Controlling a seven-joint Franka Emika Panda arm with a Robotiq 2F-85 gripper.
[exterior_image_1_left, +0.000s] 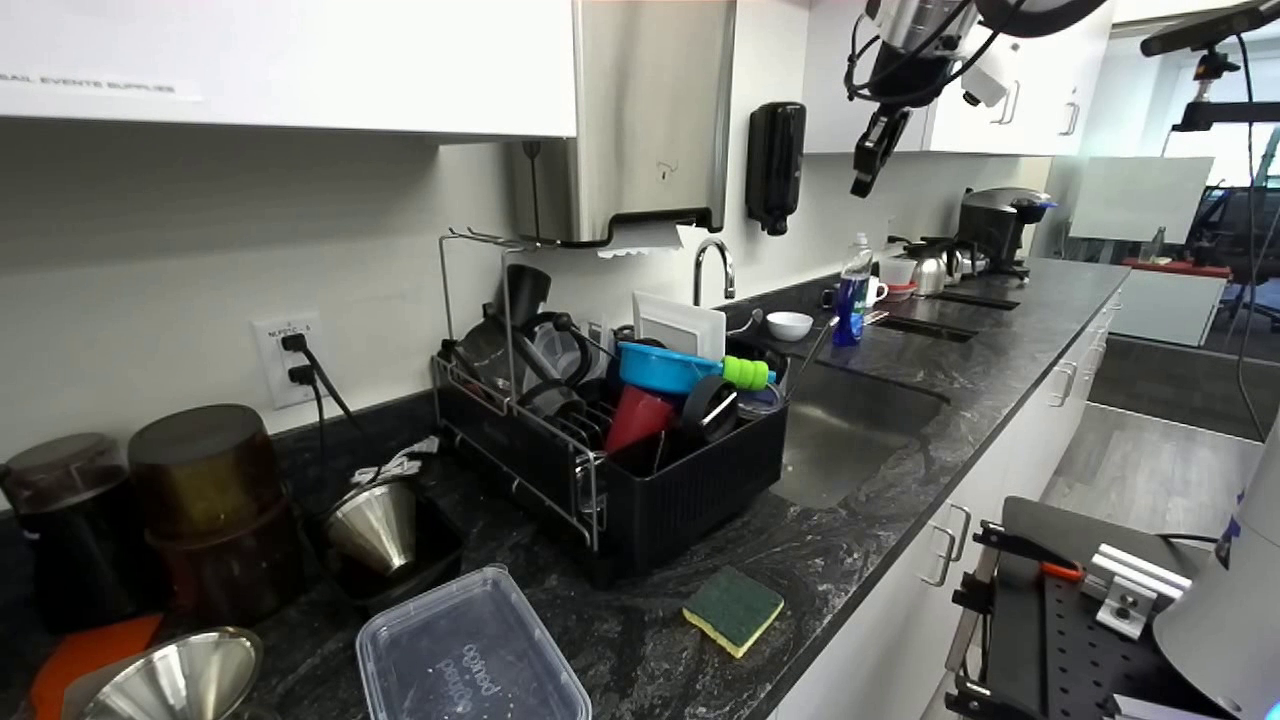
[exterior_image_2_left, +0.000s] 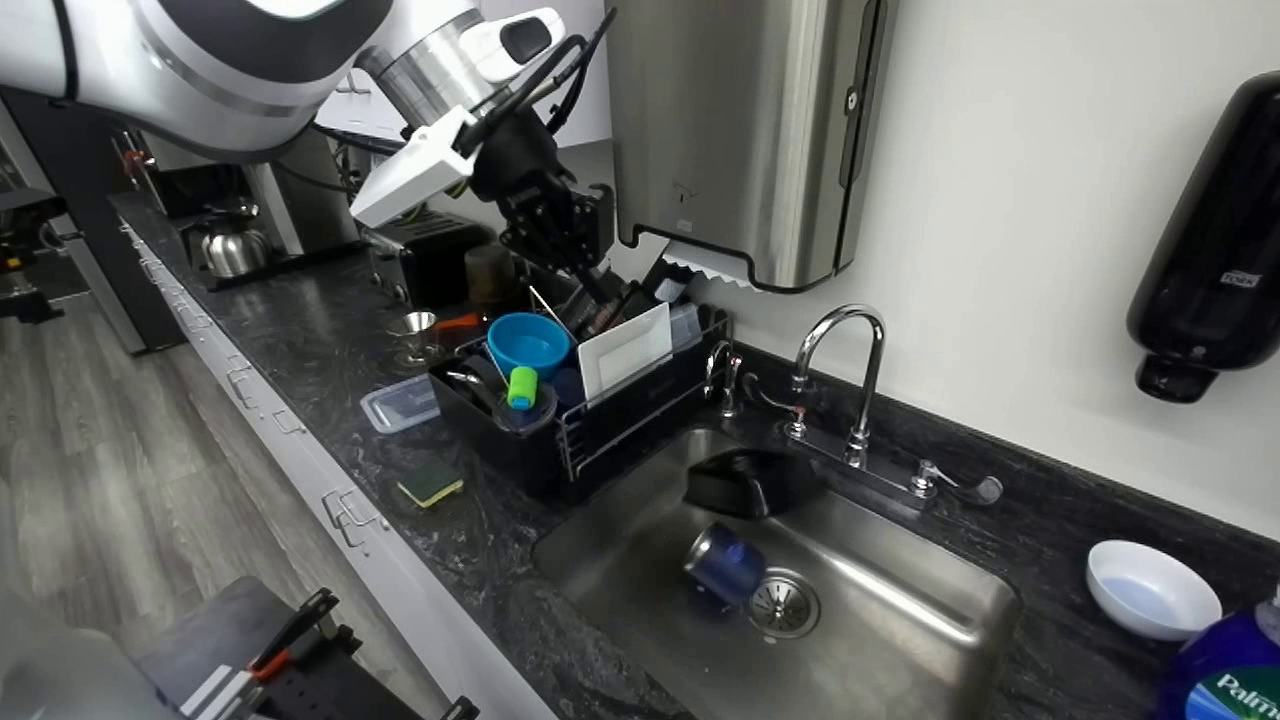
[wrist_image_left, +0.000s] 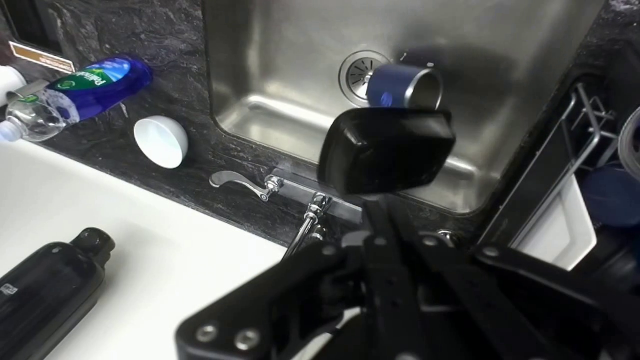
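In exterior view 1 my gripper (exterior_image_1_left: 863, 186) hangs high near the black soap dispenser, its fingers close together, with nothing seen hanging from them. Exterior view 2 shows the gripper (exterior_image_2_left: 600, 289) high, overlapping the rack in the picture. A dark blue mug (exterior_image_2_left: 726, 564), slightly blurred, is on its side in the sink beside the drain. From the wrist view, the mug (wrist_image_left: 393, 86) appears beyond the fingertips, clear of the gripper. A black container (exterior_image_2_left: 752, 481) is in mid-air, tumbling into the sink.
A full dish rack (exterior_image_1_left: 684, 516) borders the sink (exterior_image_1_left: 828, 462). The faucet (exterior_image_2_left: 872, 360) arches at the sink's rear. A white bowl (exterior_image_2_left: 1152, 588) and blue dish soap (exterior_image_1_left: 852, 294) stand past the sink. A sponge (exterior_image_1_left: 733, 610) lies on the counter.
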